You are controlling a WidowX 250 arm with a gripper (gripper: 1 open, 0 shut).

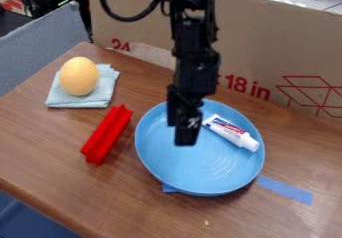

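Note:
My black gripper (pixel 186 124) hangs open over the back left part of a blue plate (pixel 187 167), fingers pointing down, nothing seen between them. A white toothpaste tube (pixel 230 132) lies on the right part of the plate, just right of the fingers. Left of the plate, a red object (pixel 104 135) lies on the wooden table (pixel 94 197). An egg-shaped pale yellow object (pixel 78 75) rests on a folded light cloth (pixel 60 99) at the back left.
A cardboard box (pixel 294 62) stands along the back. Blue tape (pixel 285 190) is on the table beside the plate. A grey edge (pixel 34 47) borders the left. The table's front is clear.

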